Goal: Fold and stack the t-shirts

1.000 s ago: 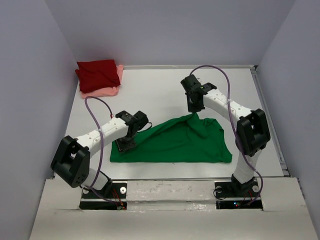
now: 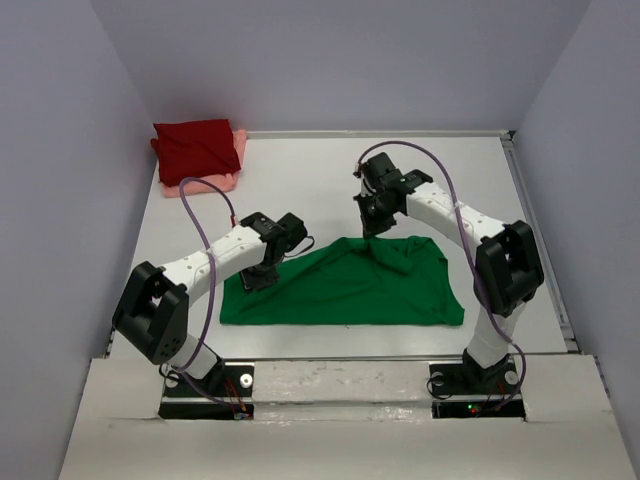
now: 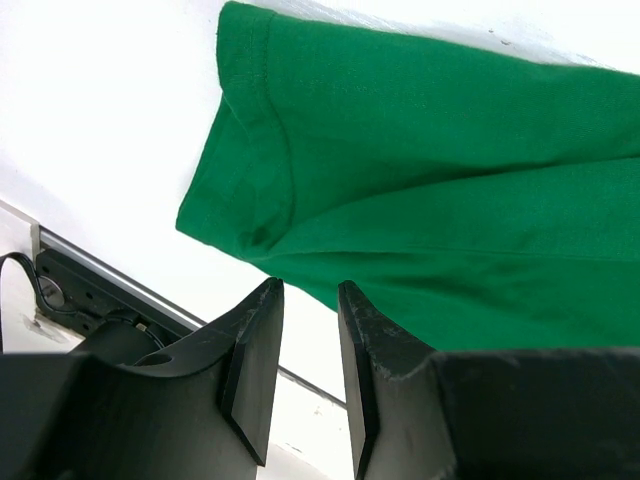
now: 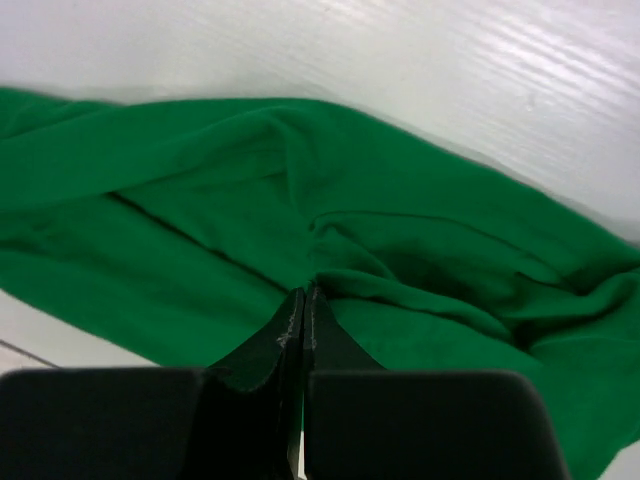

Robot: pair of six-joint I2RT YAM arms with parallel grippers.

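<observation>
A green t-shirt (image 2: 345,295) lies spread on the white table with creases and a folded-over band along its far side. My right gripper is shut on a pinch of the green cloth near the far edge; creases run together at its fingertips. Over the shirt's left end is my left gripper, its fingers apart with nothing between them. In the left wrist view, the shirt's left corner (image 3: 245,50) lies loose beyond those fingers.
At the back left, a folded dark red shirt (image 2: 197,150) rests on a folded pink one (image 2: 228,181). Bare table (image 2: 300,185) extends behind the green shirt and to its right.
My right gripper has shifted left and slightly toward the front, drawing the pinched cloth along. The left gripper moved a little right and away from the front.
</observation>
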